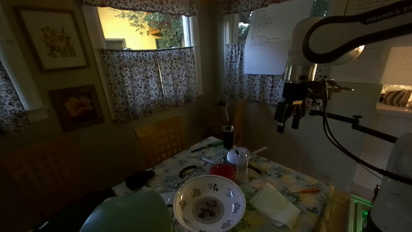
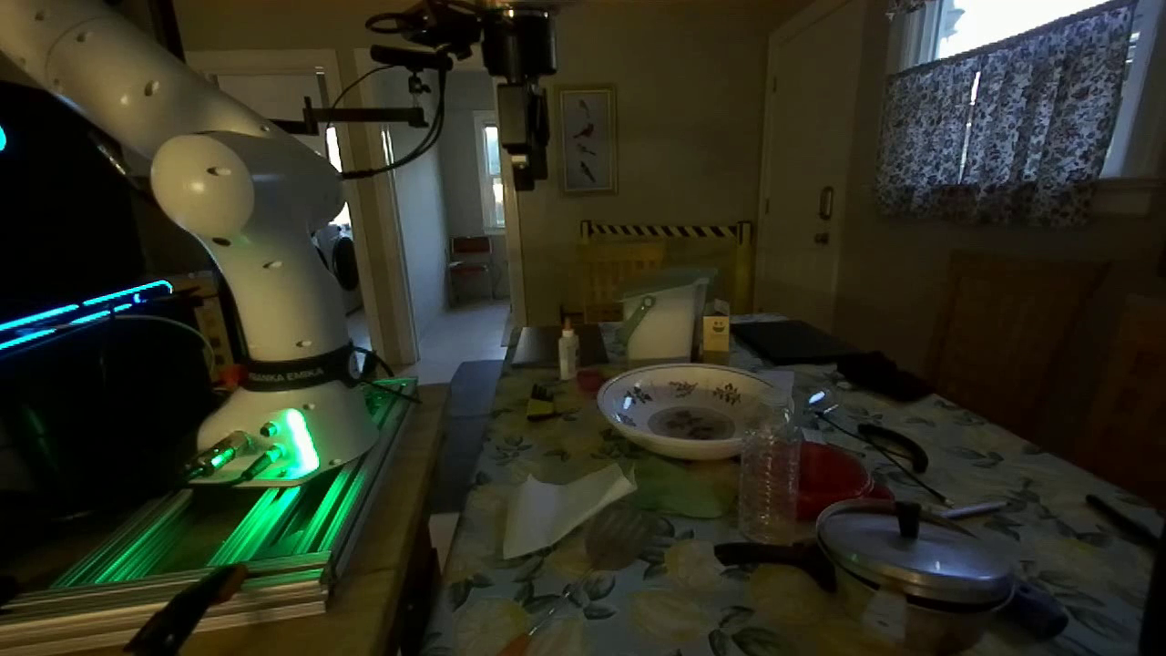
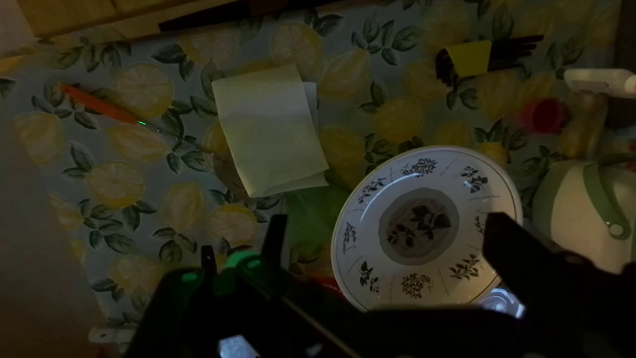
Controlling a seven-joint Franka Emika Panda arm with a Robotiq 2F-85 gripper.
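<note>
My gripper hangs high above the table, its fingers apart and nothing between them. In the wrist view its dark fingers stand far from each other, with the tabletop well below. A wide white bowl with dark plant prints sits under them toward the right, empty. Beside the bowl lies a folded pale paper sheet. An orange-handled tool rests on the cloth, its far end partly under the sheet. At the bowl's other side are a red dish and a clear plastic bottle, standing upright.
A lidded pot stands near a dark jar at one table end. By the other end are a white-and-green bin, a small white bottle and a yellow-and-black brush-like item. The air around the gripper is clear.
</note>
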